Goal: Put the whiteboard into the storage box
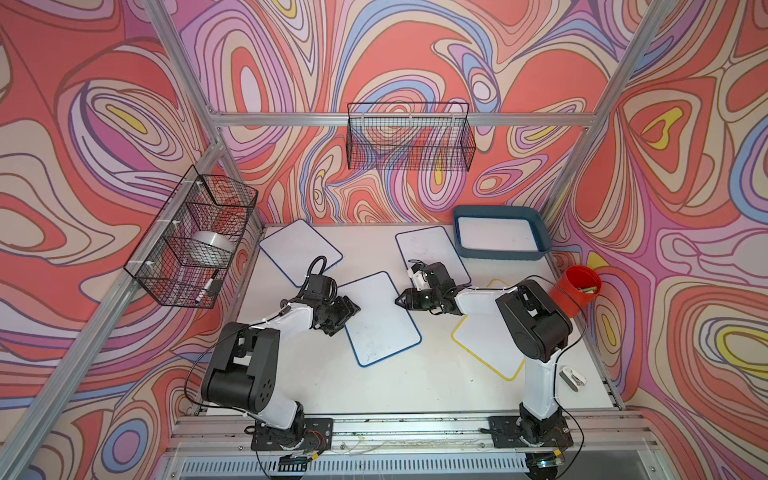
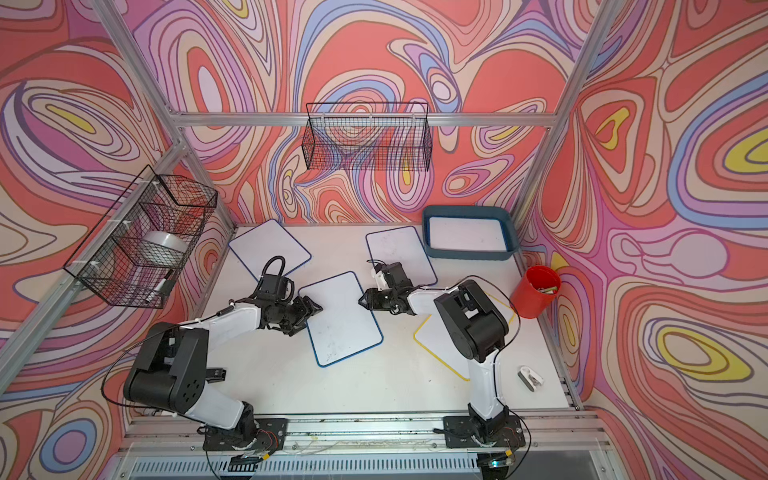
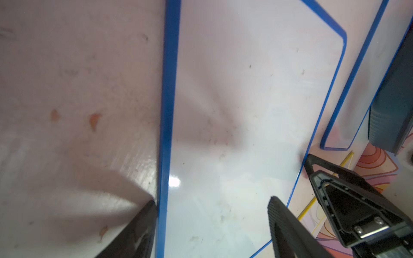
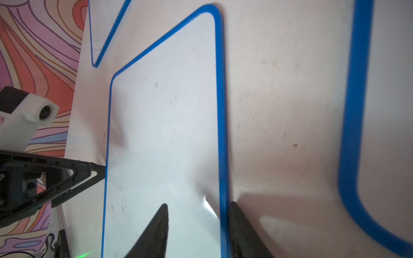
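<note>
The blue-edged whiteboard (image 1: 377,321) lies flat and askew in the middle of the table, between both arms. At its left edge my left gripper (image 1: 344,313) is open; in the left wrist view one finger (image 3: 144,228) touches the blue rim from outside and the other is over the white face. On the opposite edge my right gripper is open too, one finger (image 4: 241,232) outside the rim and one above the board. Neither holds anything. The storage box (image 1: 501,255), dark teal and rectangular, stands at the back right with a whitish bottom.
Other blue-edged boards lie at the back left (image 1: 301,249) and back centre (image 1: 428,244), the latter close to the box. A yellow-edged board (image 1: 488,344) is partly under the right arm. Right of it stand a red bucket (image 1: 577,289) and a small eraser-like item (image 1: 573,377). The front middle is clear.
</note>
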